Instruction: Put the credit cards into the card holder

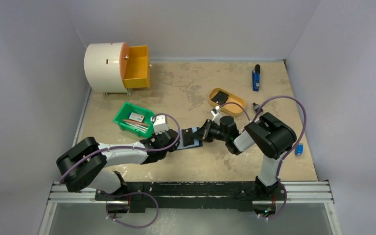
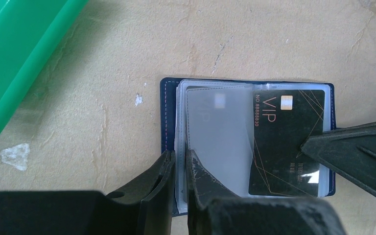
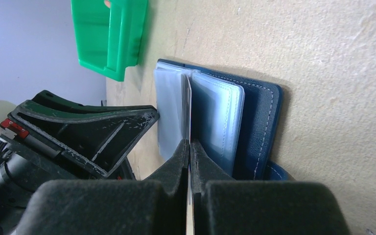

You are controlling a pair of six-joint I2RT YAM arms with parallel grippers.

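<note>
The card holder [image 2: 167, 112] lies open on the table, dark blue with clear sleeves [image 2: 215, 127]. A black VIP card [image 2: 286, 142] sits partly under a frosted sleeve; its right part is uncovered. My left gripper is shut on the sleeves' edge at the holder's left side. From the right, my right gripper is shut on the card, whose thin edge shows between its fingers. In the top view the card [image 1: 188, 136] appears between both grippers. A second black card [image 1: 220, 97] appears to lie in the orange tray.
A green bin [image 1: 129, 117] with pens stands close to the left gripper. Behind the right arm is the orange tray [image 1: 235, 100]. A white drum with an open yellow drawer [image 1: 136, 68] is at the back left. The table's middle back is clear.
</note>
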